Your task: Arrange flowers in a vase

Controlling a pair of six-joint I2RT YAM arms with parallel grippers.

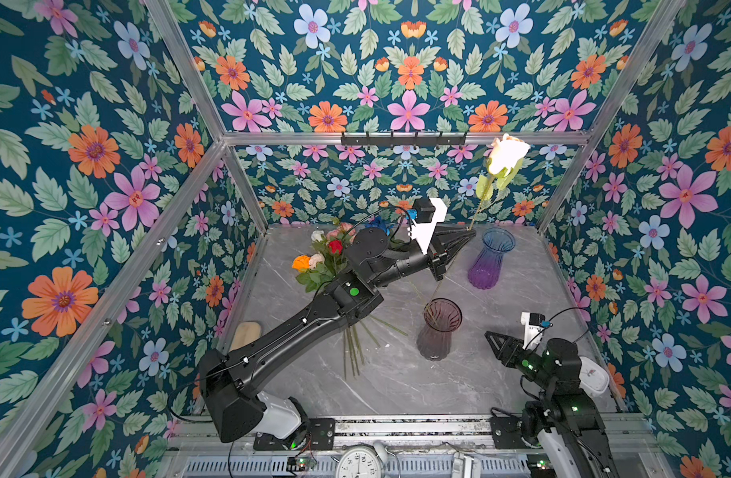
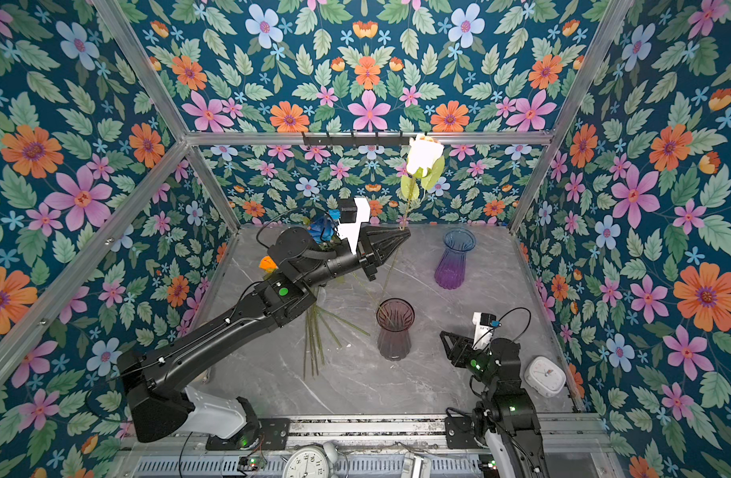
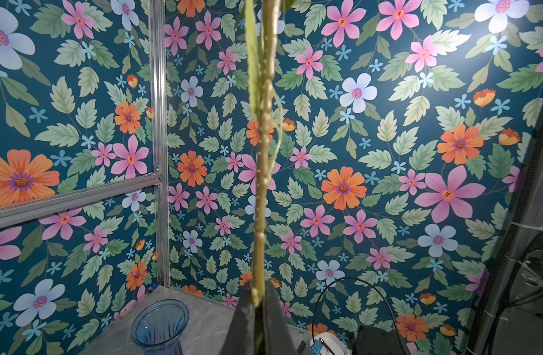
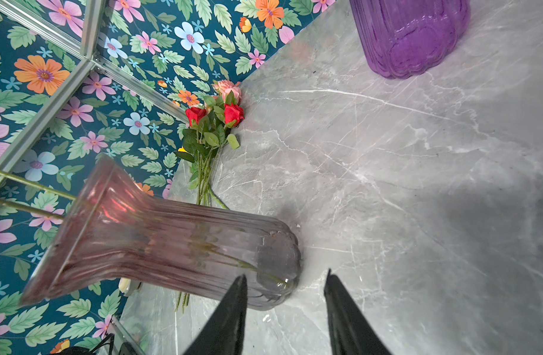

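Observation:
My left gripper (image 1: 472, 233) is shut on the green stem (image 3: 259, 236) of a white rose (image 1: 506, 153), high above the table. The stem slants down toward the mouth of the smoky pink vase (image 1: 435, 338); I cannot tell whether its end is inside or behind the rim. Low to the right of that vase, my right gripper stands open, nothing between its fingers. In the right wrist view, stems (image 4: 28, 183) reach the vase's rim. Loose flowers (image 1: 325, 255), orange, red and pale, lie at the back left, partly hidden by the left arm.
A blue and purple vase (image 1: 490, 259) stands at the back right. Bare stems (image 1: 352, 350) of the loose flowers point forward on the table. A white clock (image 2: 545, 375) sits beside the right arm. The grey tabletop (image 1: 397, 390) is clear at front centre.

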